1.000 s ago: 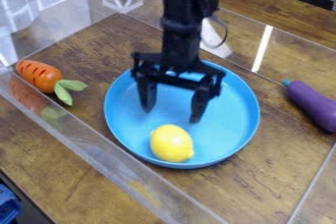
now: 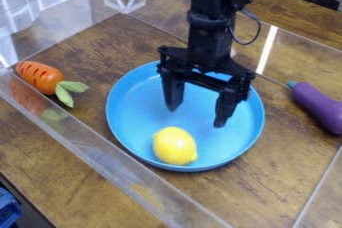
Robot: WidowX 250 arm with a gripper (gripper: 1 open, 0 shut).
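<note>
My black gripper [image 2: 201, 108] stands open over the back half of a blue bowl [image 2: 140, 122], its two fingers spread wide and hanging inside the rim. A yellow lemon [image 2: 174, 146] lies in the front part of the bowl, below and apart from the fingers. Nothing shows between them.
An orange toy carrot [image 2: 40, 76] with green leaves lies at the left. A purple eggplant [image 2: 315, 106] lies at the right. Transparent strips cross the wooden table at the lower left and right. A blue object [image 2: 11, 214] shows in the bottom-left corner.
The lemon stays in the bowl's front part.
</note>
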